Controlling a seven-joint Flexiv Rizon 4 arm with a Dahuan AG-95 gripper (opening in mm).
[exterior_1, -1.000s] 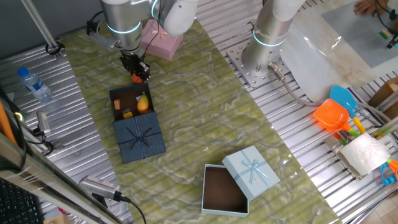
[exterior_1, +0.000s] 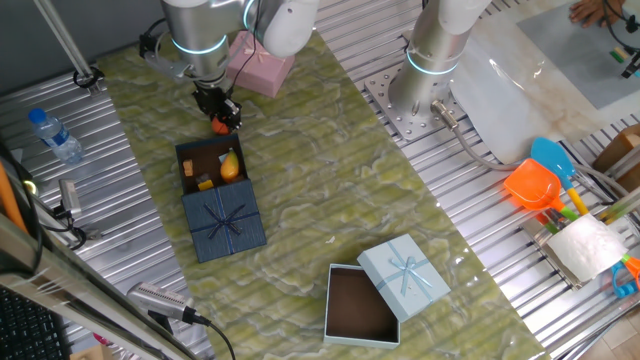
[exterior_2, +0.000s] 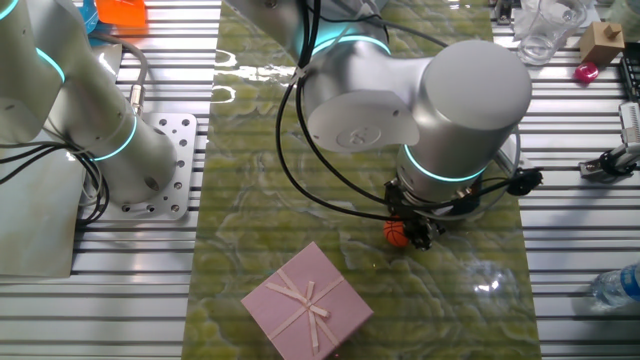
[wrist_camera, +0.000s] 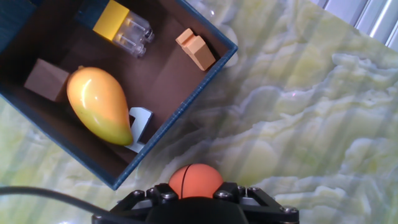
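Note:
In the wrist view an orange ball (wrist_camera: 196, 180) with a black line sits between the fingers of my gripper, which is shut on it. Exterior view 1 has the gripper (exterior_1: 218, 112) just behind the dark blue box (exterior_1: 179, 166), outside its rim. Inside that box lie a mango (wrist_camera: 99, 104), a yellow-and-clear block (wrist_camera: 122, 28), a small orange-brown wooden piece (wrist_camera: 196, 50), a brown block (wrist_camera: 46, 79) and a pale blue-grey piece (wrist_camera: 140, 124). The box's bowed lid (exterior_1: 225, 222) covers its front part.
A light blue box (exterior_1: 362, 306) stands empty, its lid (exterior_1: 404, 276) leaning over one side. The pink box (exterior_2: 307, 302) is closed near the arm. My arm's base (exterior_1: 412, 95) stands to the right. Open green mat lies between the boxes.

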